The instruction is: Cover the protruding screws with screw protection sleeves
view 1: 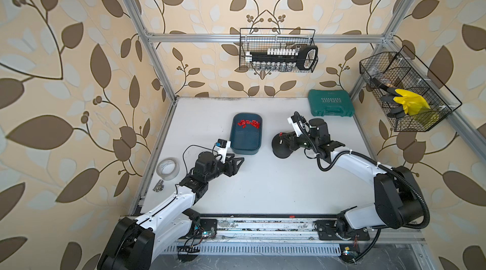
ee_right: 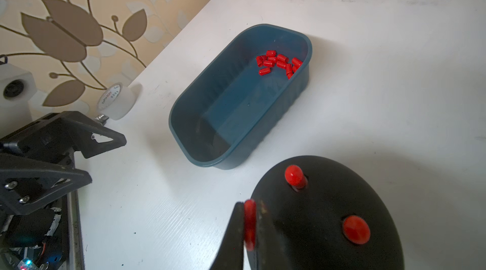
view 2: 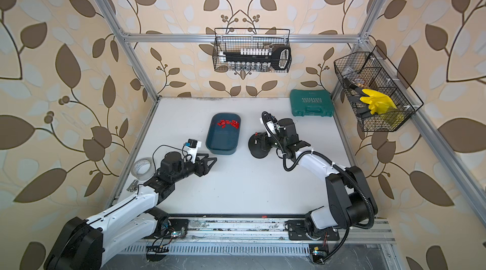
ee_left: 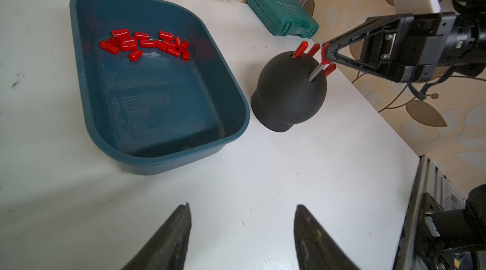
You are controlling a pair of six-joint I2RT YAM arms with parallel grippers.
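Note:
A black dome carries several protruding screws, some topped with red sleeves. My right gripper is shut on a red sleeve; in the left wrist view that sleeve sits at the top of a bare silver screw shank. My left gripper stands open, left of the dome and in front of the blue tray, nothing between its fingers. Loose red sleeves lie at the tray's far end.
A green case is at the back right. A tape roll and a small metal piece lie at the left edge. Wire baskets hang on the walls. The front middle of the table is clear.

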